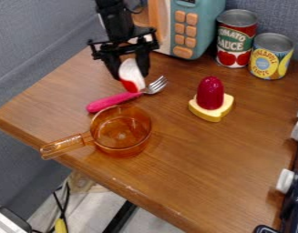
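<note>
My black gripper [128, 64] hangs at the upper left of the table, its fingers around a white and red object [131, 75] low over the wood; whether they grip it I cannot tell. Just below lies a fork with a pink handle [109, 100]. An orange transparent pan [119, 129] sits front left. To the right, a red upright object [210, 93] rests on a yellow and white piece [210, 112].
A teal toy microwave [176, 23], a tomato can [234, 39] and a yellow can [271, 56] stand at the back. A dark appliance with white knobs [290, 191] lines the right edge. The table's middle front [188, 173] is clear.
</note>
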